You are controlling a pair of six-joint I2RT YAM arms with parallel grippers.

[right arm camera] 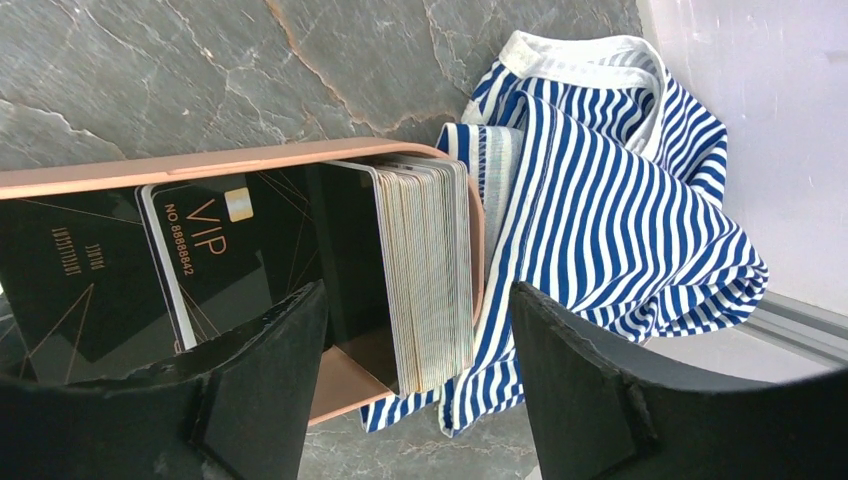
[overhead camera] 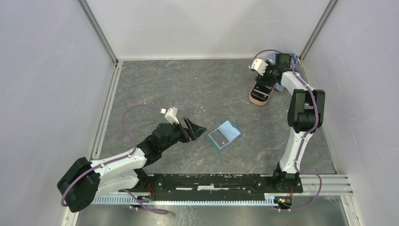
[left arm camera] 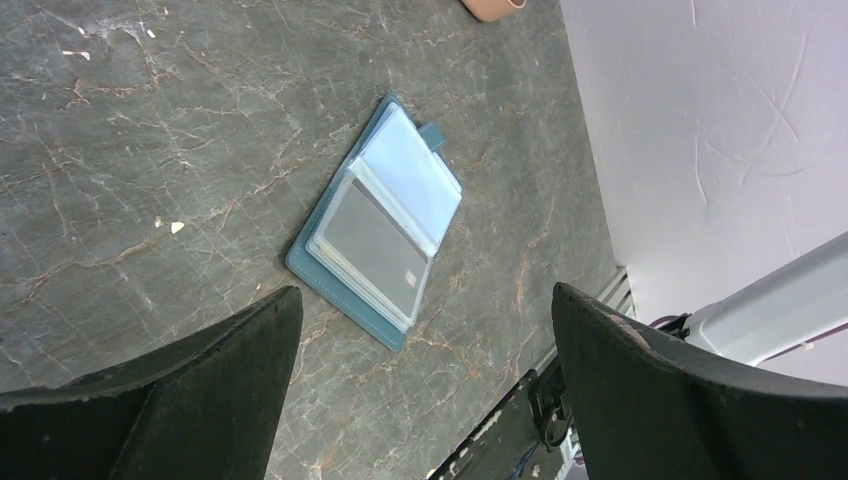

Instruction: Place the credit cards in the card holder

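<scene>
In the left wrist view the teal card holder (left arm camera: pixel 312 265) lies open on the table, clear sleeves and a pale panel showing. My left gripper (overhead camera: pixel 197 133) is open just left of it in the top view, nothing between its fingers. At the back right stands a pink-tan box (overhead camera: pixel 257 101) of cards. The right wrist view shows an upright row of cards (right arm camera: pixel 428 285) packed at one end and black VIP cards (right arm camera: pixel 235 240) leaning flatter beside them. My right gripper is open above the box, its fingers apart on either side of the packed row.
A blue-and-white striped cloth (right arm camera: pixel 620 200) lies against the box's far end, close to the side wall (right arm camera: pixel 745 130). Bare grey tabletop (overhead camera: pixel 188 84) stretches across the back left and middle.
</scene>
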